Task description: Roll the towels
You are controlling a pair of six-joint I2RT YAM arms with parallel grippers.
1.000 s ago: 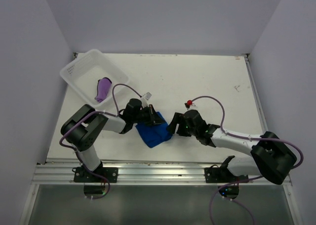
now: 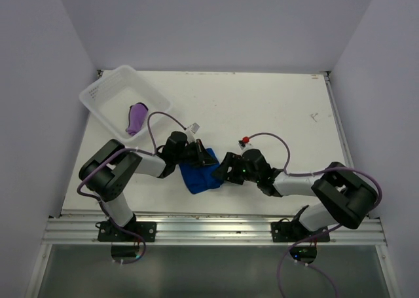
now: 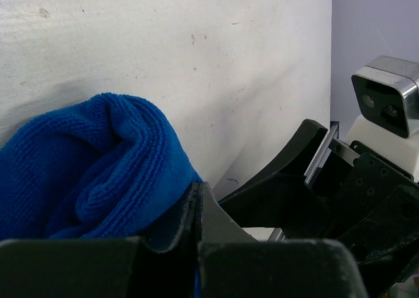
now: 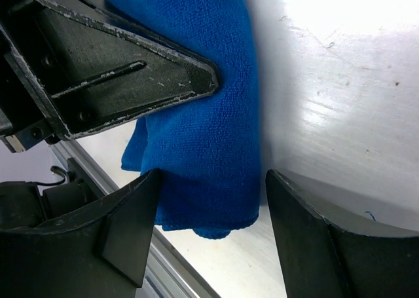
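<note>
A blue towel (image 2: 200, 180) lies folded near the front middle of the table, its folded layers showing in the left wrist view. Pressed against its far part is my left gripper (image 2: 212, 162), with its fingertips together; whether cloth is between them is hidden. In the right wrist view the towel's folded end (image 4: 203, 193) reaches between the spread fingers of my right gripper, which is open at the towel's right edge. A finger (image 4: 177, 78) of the left gripper lies over the towel there.
At the back left stands a white basket (image 2: 105, 108) with a rolled purple towel (image 2: 137, 118) inside. The back and right of the white table (image 2: 262, 101) are otherwise bare. The two grippers are close together.
My right gripper has shifted a little to the left, and the towel's right edge has moved left with it. The left arm looks unmoved.
</note>
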